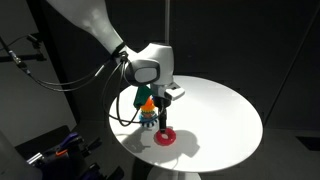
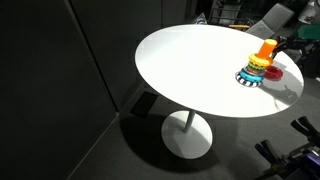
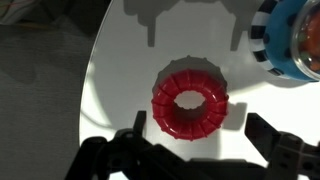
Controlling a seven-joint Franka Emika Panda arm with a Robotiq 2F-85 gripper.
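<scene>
A red ring with a ribbed edge lies flat on the white table, its centre hole showing bare tabletop. My gripper is above it with the fingers wide apart; one finger is left of the ring and the other right of it in the wrist view. Nothing is held. Beside the ring stands a stack of coloured rings, yellow and green over blue, with a black-and-white base and an orange top. In exterior view 1 the red ring is just below the fingers, and the arm partly hides the stack.
The round white table is bare across its middle and right side. In the wrist view, the table edge runs along the left, near the ring. The stack's blue ring and checkered base are close at upper right.
</scene>
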